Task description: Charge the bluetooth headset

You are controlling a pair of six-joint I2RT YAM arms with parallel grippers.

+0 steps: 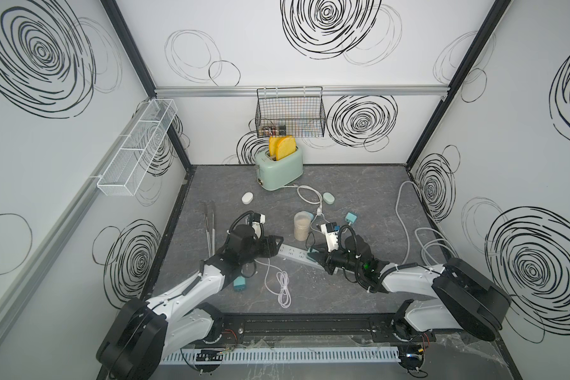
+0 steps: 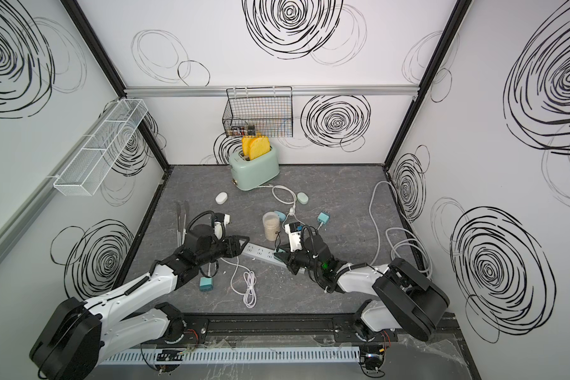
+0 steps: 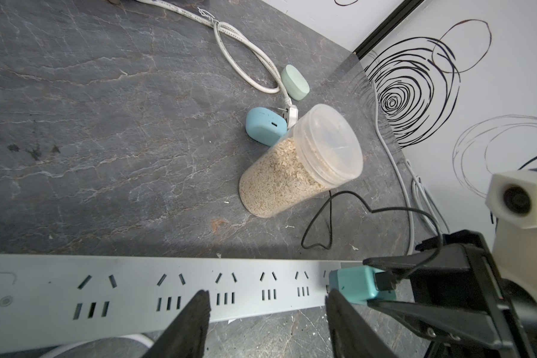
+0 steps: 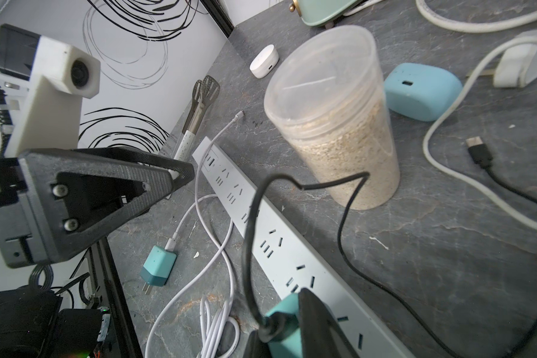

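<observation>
My right gripper is shut on a teal charger (image 3: 353, 282) with a black cable (image 4: 253, 238) plugged into its back. The charger sits at the right part of the white power strip (image 3: 244, 283); I cannot tell whether its prongs are in a socket. The cable's loose end, a small black plug (image 4: 478, 152), lies on the table. Over the strip's left part, my left gripper stands open and empty. Headset cases lie farther back: a blue one (image 3: 266, 126) behind the jar, a pale green one (image 3: 295, 82) and a white one (image 4: 263, 61).
A clear jar of grain (image 4: 340, 119) stands close behind the strip. Another teal charger (image 4: 158, 265) with a white cable lies in front, and one more (image 1: 351, 218) at the right. The toaster (image 1: 280, 172) stands at the back. A white cable lies on the right rear table.
</observation>
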